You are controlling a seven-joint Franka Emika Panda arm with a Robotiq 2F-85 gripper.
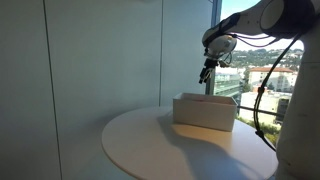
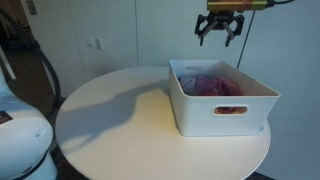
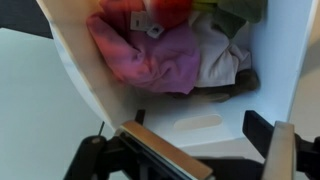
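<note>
My gripper (image 2: pixel 216 42) hangs above a white basket (image 2: pixel 225 122), its two fingers spread apart and nothing visible between them. In the wrist view, one finger (image 3: pixel 262 128) stands far to the right of the other. The basket holds a pink cloth (image 3: pixel 165 62), a white cloth (image 3: pixel 215 58), a dark green item (image 3: pixel 238 8) and something red (image 3: pixel 170 10). From the first exterior view, my gripper (image 1: pixel 205 76) shows over the basket (image 1: pixel 205 112), apart from it, and the basket's contents are hidden.
The basket stands on a round white table (image 2: pixel 110 115), near its edge. Much of the table top beside it is bare. A large window (image 1: pixel 262 75) lies behind the arm, and pale wall panels (image 1: pixel 105 60) stand behind the table.
</note>
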